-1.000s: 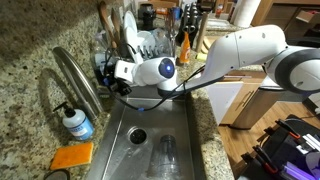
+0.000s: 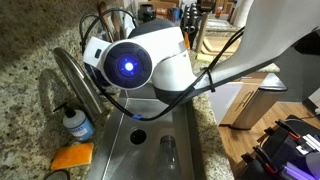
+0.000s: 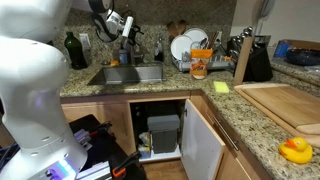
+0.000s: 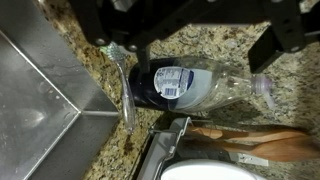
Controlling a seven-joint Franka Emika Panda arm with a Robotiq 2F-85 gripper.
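In the wrist view my gripper is open, its dark fingers [image 4: 272,46] wide apart at the top of the picture. Beyond them is a clear bottle [image 4: 205,88] with a white and dark blue label, standing upright on the speckled counter. I see no contact between bottle and fingers. A clear-handled brush [image 4: 126,92] is to the bottle's left. In exterior view 1 the arm [image 2: 160,65] reaches over the far end of the sink, and its white body hides the fingers.
The sink [image 2: 135,165] holds a grey cylindrical object [image 2: 168,152]. A soap bottle [image 2: 77,123] and an orange sponge [image 2: 72,157] are beside it, near the curved faucet [image 2: 84,88]. Wooden utensils [image 4: 275,146] rest by a dish rack [image 4: 160,150]. In exterior view 2, a cabinet door [image 3: 203,145] stands open.
In exterior view 1 the arm's white wrist section has come closer to the camera and grown larger, covering more of the sink's far end and the dishes. The objects around the sink stay put.
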